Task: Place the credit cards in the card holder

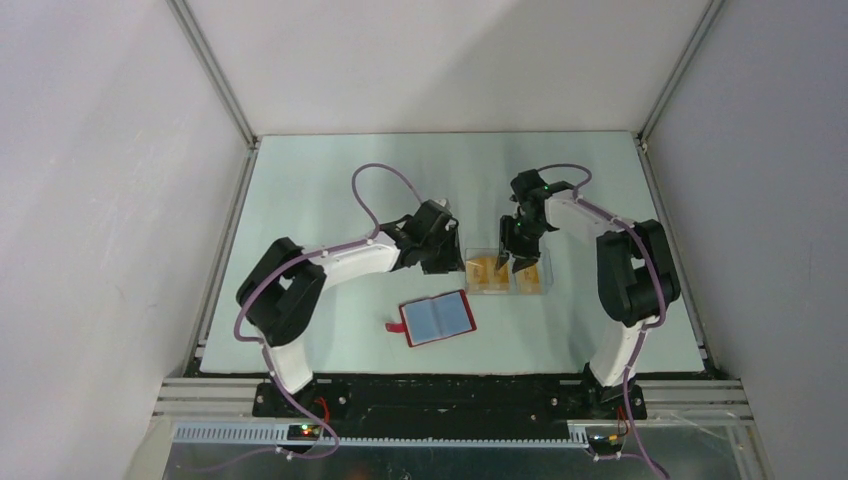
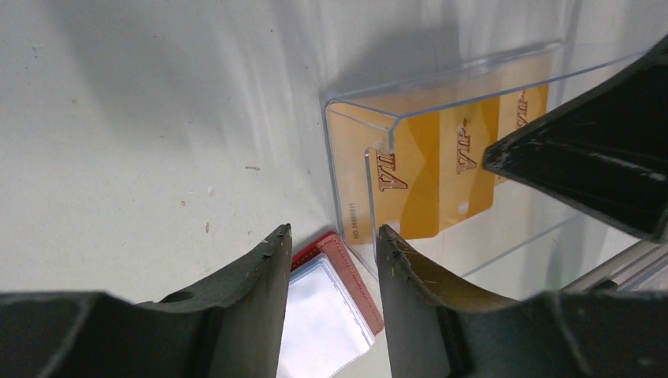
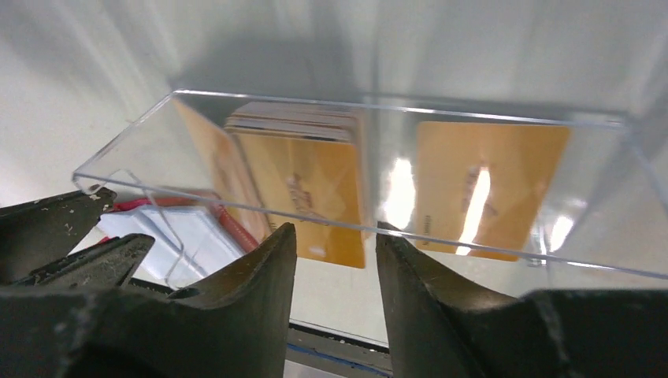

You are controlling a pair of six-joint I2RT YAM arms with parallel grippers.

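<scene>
Several yellow-orange cards [image 3: 295, 185] lie inside a clear box [image 1: 508, 292], grouped toward its left part, with more [image 3: 488, 177] in the right part. In front and to the left of the box lies the card holder [image 1: 438, 319], spread flat, red-edged with pale pockets and a red tab. My left gripper is open and empty, just beside the box's left end. Over the middle of the box is my right gripper, also open, with no card between its fingers. Its body hides part of the cards from above.
The two grippers are close together, and a right gripper finger [image 2: 587, 150] reaches into the left wrist view. The box's clear walls [image 2: 372, 197] stand up around the cards. Bare table [image 1: 310, 190] lies behind and to the left.
</scene>
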